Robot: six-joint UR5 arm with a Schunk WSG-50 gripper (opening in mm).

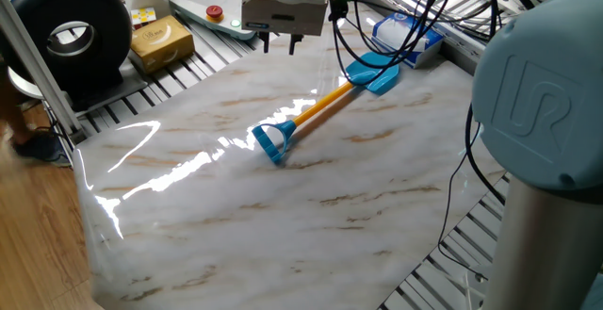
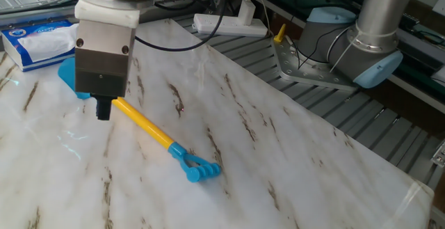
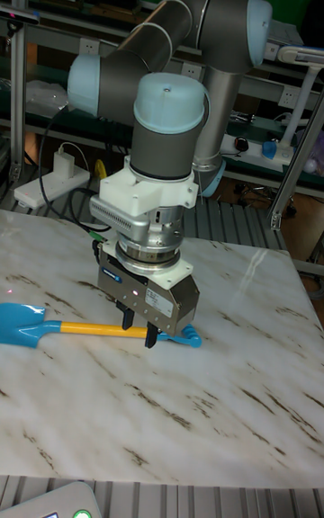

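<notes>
A toy shovel with a yellow shaft (image 1: 321,106), a blue blade (image 1: 375,73) and a blue looped handle (image 1: 270,142) lies on the marble-patterned table. My gripper (image 1: 281,44) hangs above the table, pointing down, clear of the shovel. Its two black fingers (image 3: 126,318) stand apart, open, with nothing between them. In exterior view 2 the gripper (image 2: 103,111) covers part of the shovel where the blade meets the yellow shaft (image 2: 146,126). From exterior view 3 the fingers overlap the handle end of the shaft (image 3: 96,329) in the picture.
A blue-and-white tissue pack (image 1: 407,39) sits at the table's edge near the blade. Off the table are a cardboard box (image 1: 162,43), a control pendant (image 1: 212,8) and a power strip (image 2: 229,26). Loose black cables (image 1: 429,18) hang beside the arm. Much of the marble surface (image 1: 254,235) is bare.
</notes>
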